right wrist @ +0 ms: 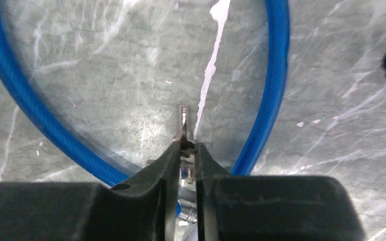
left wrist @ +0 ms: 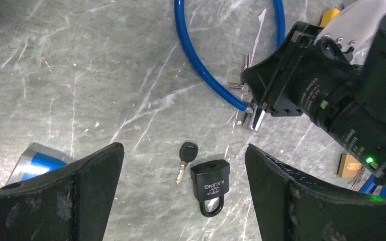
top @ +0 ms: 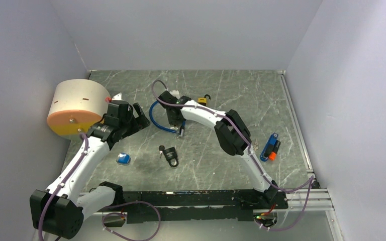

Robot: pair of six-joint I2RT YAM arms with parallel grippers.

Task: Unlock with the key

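Observation:
Inside the loop of a blue cable lock (right wrist: 47, 120) lies a small silver key (right wrist: 183, 115); its cylinder (left wrist: 253, 118) is at the loop's near end. My right gripper is low over the key, fingers nearly together around its lower part; whether it grips is unclear. My left gripper stands open at the left, above the table with nothing between its fingers. A black padlock (left wrist: 210, 181) and a black-headed key (left wrist: 188, 153) lie on the near side of the cable.
A blue-and-silver padlock (top: 123, 158) lies near left, a yellow padlock (top: 203, 100) behind the right arm, blue and orange items (top: 269, 148) at right. A white drum (top: 78, 100) stands at left. The far-right table (top: 211, 175) is clear.

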